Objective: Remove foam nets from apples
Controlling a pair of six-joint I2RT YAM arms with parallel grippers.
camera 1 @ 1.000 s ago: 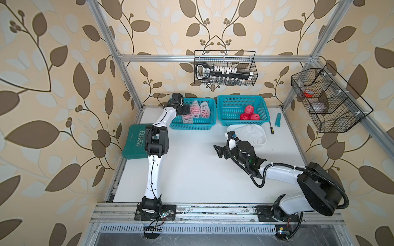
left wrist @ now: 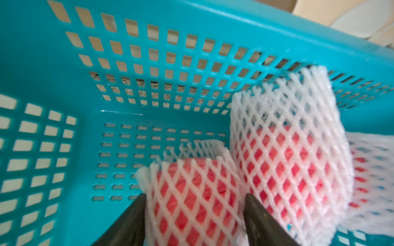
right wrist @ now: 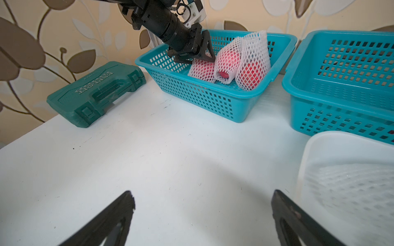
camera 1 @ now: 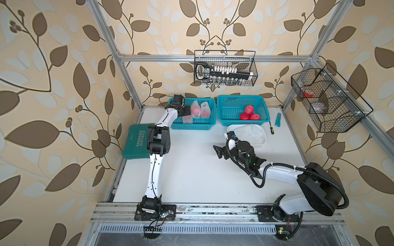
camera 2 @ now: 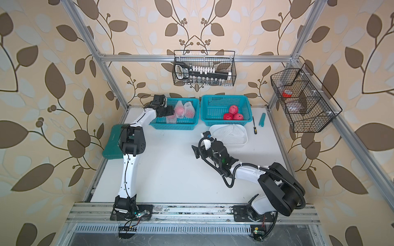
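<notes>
In the left wrist view, the fingertips of my left gripper stand on either side of a red apple in a white foam net (left wrist: 197, 192), close against the net. Whether they press on it cannot be made out. Two more netted apples, one beside it (left wrist: 287, 164) and one farther right (left wrist: 365, 180), share the left teal basket (camera 1: 192, 127). Three bare red apples (camera 1: 249, 109) sit in the right teal basket (camera 1: 229, 100). Over the table, my right gripper is open and empty. Loose white netting (right wrist: 361, 184) lies in the white tray (right wrist: 316, 143).
A green case (camera 1: 135, 143) lies left of the left arm. By the right basket are a screwdriver (camera 1: 271, 128) and a teal tool (camera 1: 278, 119). Wire baskets (camera 1: 225, 67) hang on the frame behind. The table's middle is clear.
My left gripper has shifted slightly lower and to the right at the left basket. The right arm and the apples look unmoved.
</notes>
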